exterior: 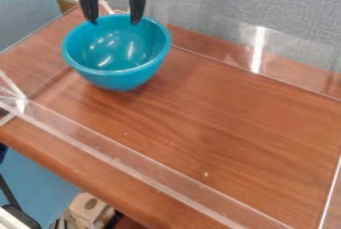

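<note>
A teal bowl [118, 62] sits upright on the wooden table at the upper left, toward the back wall. My black gripper [114, 18] hangs just above the bowl's back part, its two fingers pointing down and spread apart, with nothing visible between them. Whether the fingertips reach inside the rim is hard to tell.
The wooden table [226, 143] is bare to the right and front. A clear low edge strip runs along the front left, and a grey textured wall [253, 9] closes off the back. A small beige object [88, 211] is below the table edge.
</note>
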